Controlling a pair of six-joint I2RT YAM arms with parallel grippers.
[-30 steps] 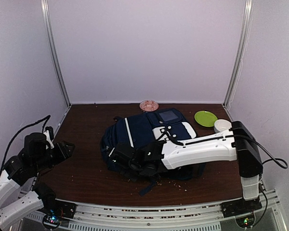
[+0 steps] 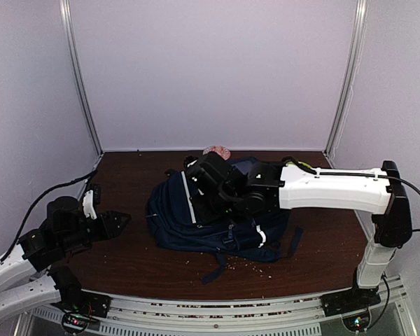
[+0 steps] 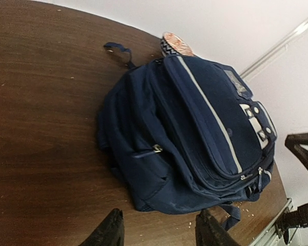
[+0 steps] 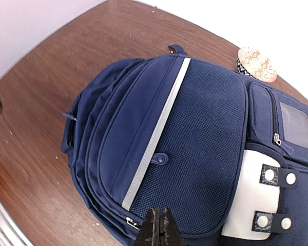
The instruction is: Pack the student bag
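Note:
The navy backpack (image 2: 175,224) lies on its back on the brown table, its front panel with a pale stripe facing up. In the right wrist view, my right gripper is over the bag's lower front, its fingertips together with nothing between them. A silver zipper pull (image 4: 132,222) lies just left of those fingers, outside them. Another pull (image 3: 156,148) hangs on the bag's side in the left wrist view. Off to the bag's left, my left gripper stands open and empty. From above, the right arm covers much of the bag.
A patterned bowl (image 4: 256,64) sits behind the bag. Bare table (image 2: 126,266) lies left of the bag. Small crumbs (image 2: 255,269) are scattered in front, near a loose strap (image 2: 215,269).
The right gripper has risen, moved back over the bag and closed. Its fingers missed the silver zipper pull and met with nothing between them. My left gripper has shifted right, toward the bag. The right arm now hides the green plate and white bowl from above.

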